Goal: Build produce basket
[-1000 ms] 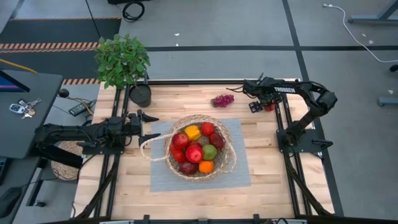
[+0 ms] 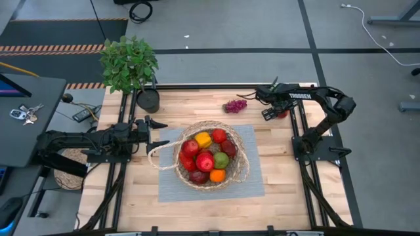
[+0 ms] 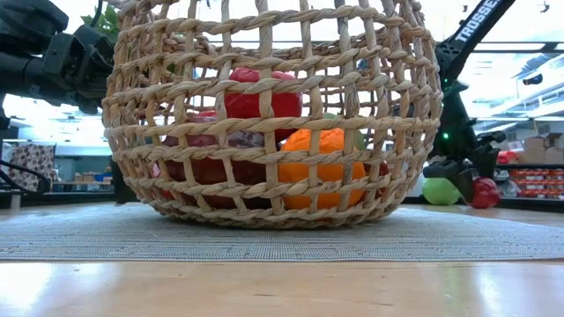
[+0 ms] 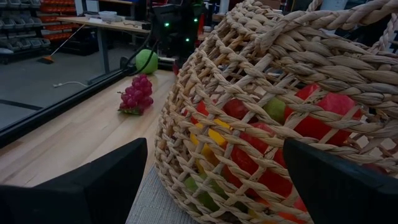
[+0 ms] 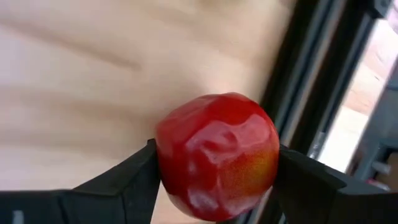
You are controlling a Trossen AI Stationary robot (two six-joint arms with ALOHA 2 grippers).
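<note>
In the right wrist view a glossy red apple [image 5: 217, 155] sits between the fingers of my right gripper, which is shut on it. From above, that red apple [image 2: 283, 114] shows only partly beneath the right arm, at the table's right rail. The woven basket [image 2: 244, 172] stands on a grey mat, filled with red, yellow, green and orange fruit. Left of it my left gripper [image 2: 161, 134] is open and empty, its fingers [image 4: 93, 180] spread before the basket wall. A bunch of purple grapes [image 2: 234, 106] lies behind the basket. A green fruit [image 3: 441, 191] rests beside the right gripper.
A potted plant [image 2: 130, 64] stands at the back left corner. The basket's handle [image 2: 157, 157] leans out toward the left gripper. Black rails [image 2: 308, 157] run along the table sides. Bare wood lies between the mat and the right rail.
The right gripper has shifted slightly. The left arm, basket and grapes look unmoved.
</note>
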